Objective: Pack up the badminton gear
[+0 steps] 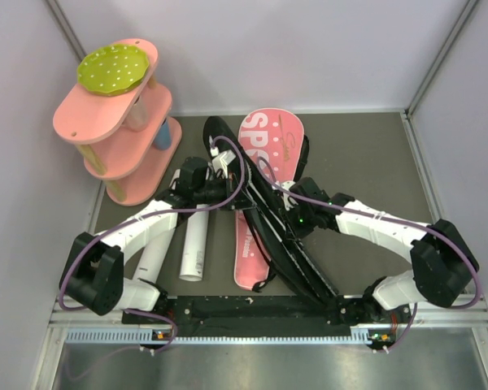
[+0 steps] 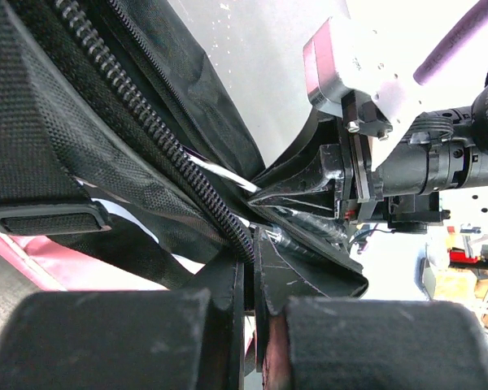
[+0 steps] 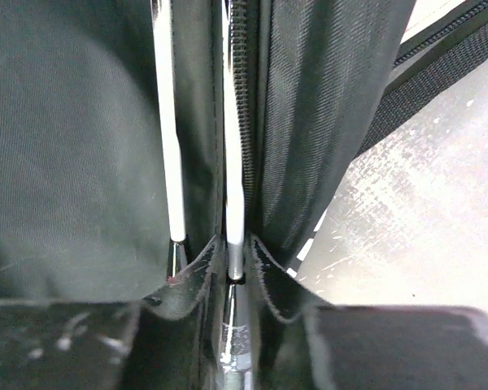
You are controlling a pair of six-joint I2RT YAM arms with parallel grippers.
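Note:
The long black racket bag [image 1: 301, 268] lies diagonally, open, over a pink bag [image 1: 252, 260] lettered "SP". My left gripper is shut on the black bag's zippered edge near its upper middle. Lower along the bag, my right gripper is at the opening, its fingertips round a white racket shaft [image 3: 232, 162] beside the zipper; whether they close on it I cannot tell. A second white shaft [image 3: 171, 162] lies parallel inside the bag.
A pink tiered shelf [image 1: 106, 122] with a green plate [image 1: 112, 69] stands at back left. White tubes [image 1: 194, 252] lie left of the bags. The grey mat is clear at the right.

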